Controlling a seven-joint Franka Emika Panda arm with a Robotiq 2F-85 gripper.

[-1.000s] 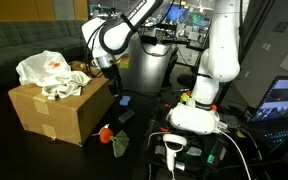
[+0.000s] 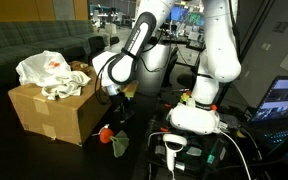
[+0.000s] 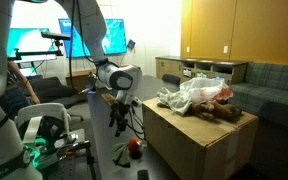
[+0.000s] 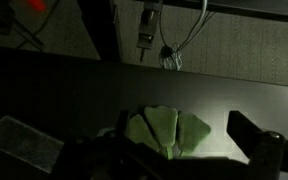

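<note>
In the first exterior view, my gripper [image 2: 120, 115] hangs low over the dark table, a little behind the green leafy top of a toy vegetable. The red root of a toy vegetable [image 2: 106, 135] lies just left of its green leaves. From the other side, my gripper [image 3: 118, 122] is seen above the leafy top, with the red root [image 3: 135, 147] beside it. In the wrist view, dark fingers [image 4: 256, 142] stand wide apart, and the green leafy top shows in the gap below them. The gripper is open and holds nothing visible.
A cardboard box [image 2: 46, 112] stands beside the arm, with white cloth [image 2: 54, 75] and a brown item [image 3: 216, 110] on top. A dark block [image 4: 26, 142] lies left in the wrist view. Right of the table is a laptop [image 2: 276, 110].
The arm has come down and forward, bringing my gripper from above the box's far end to low over the table near the green leafy top. The red root and leafy top have stayed put.
</note>
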